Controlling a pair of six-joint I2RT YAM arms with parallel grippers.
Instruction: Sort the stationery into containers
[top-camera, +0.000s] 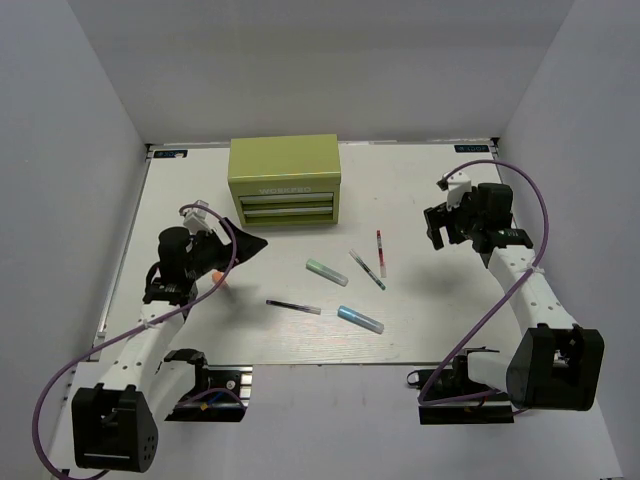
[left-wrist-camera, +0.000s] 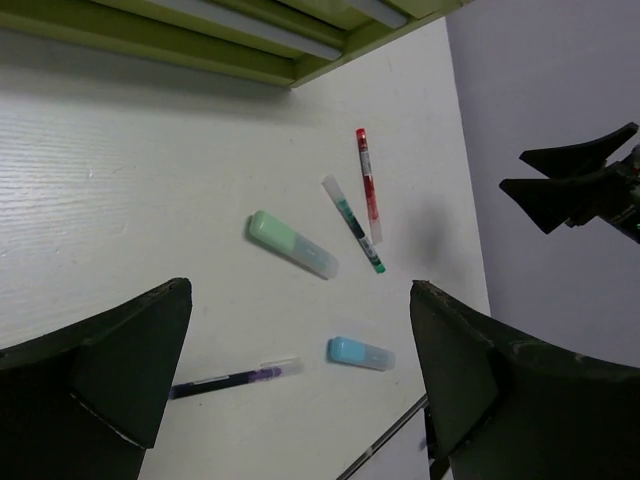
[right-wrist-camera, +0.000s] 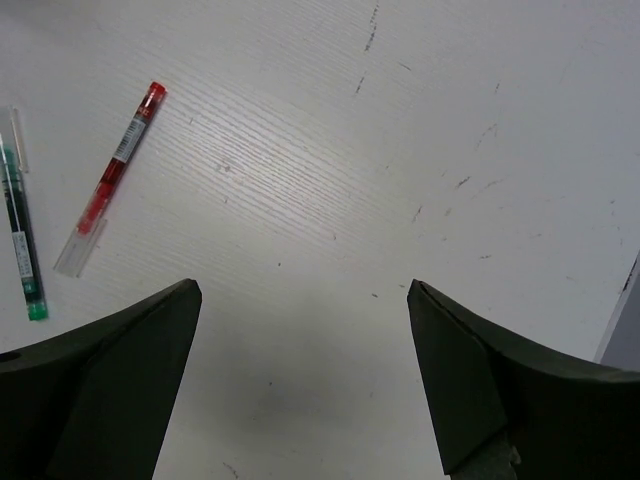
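Five pieces of stationery lie apart on the white table: a red pen (top-camera: 380, 254), a green pen (top-camera: 367, 270), a green capped tube (top-camera: 327, 272), a purple-black pen (top-camera: 293, 306) and a blue capped tube (top-camera: 360, 319). Behind them stands a green drawer cabinet (top-camera: 284, 178), its visible drawers closed. My left gripper hangs in front of the cabinet's left part, open and empty. At the table's right side, my right gripper is also open, above bare tabletop; the red and green pens are left of it in the right wrist view.
A small orange-pink object (top-camera: 219, 279) shows beside the left arm, partly hidden by it. Purple cables (top-camera: 190, 305) loop over both arms. Free tabletop (top-camera: 430, 300) lies to the right of the pens and tubes.
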